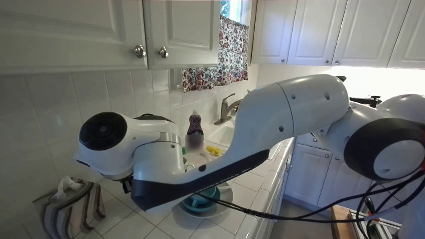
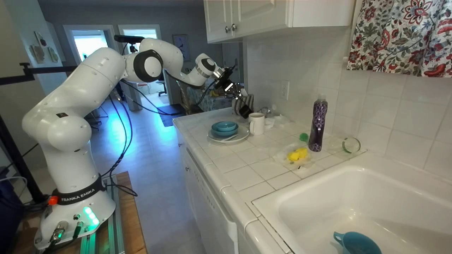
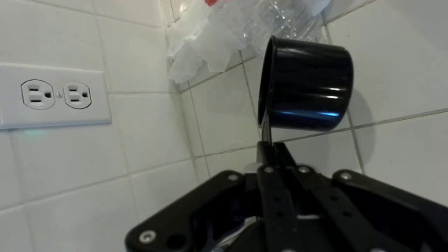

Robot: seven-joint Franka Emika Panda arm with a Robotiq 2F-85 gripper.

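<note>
In the wrist view a glossy black cup (image 3: 310, 86) is turned on its side, its opening toward the tiled wall. My gripper is shut on the cup's thin handle (image 3: 266, 129). A shadow on the tiles beside the cup suggests it hangs above the counter. Exterior view 2 has the same black cup (image 2: 245, 111) below my gripper (image 2: 238, 96), close to the white mug (image 2: 256, 123). From exterior view 1 only a dark piece of the gripper shows, and the arm hides the cup.
Teal bowls (image 2: 224, 127) sit on a plate (image 2: 242, 133) near the mug. A striped bag (image 1: 71, 211), crumpled clear plastic (image 3: 268, 21) and a purple bottle (image 2: 318, 122) also stand around. A wall outlet (image 3: 54, 96) is close by. The sink (image 2: 360, 182) holds a blue cup (image 2: 360, 243).
</note>
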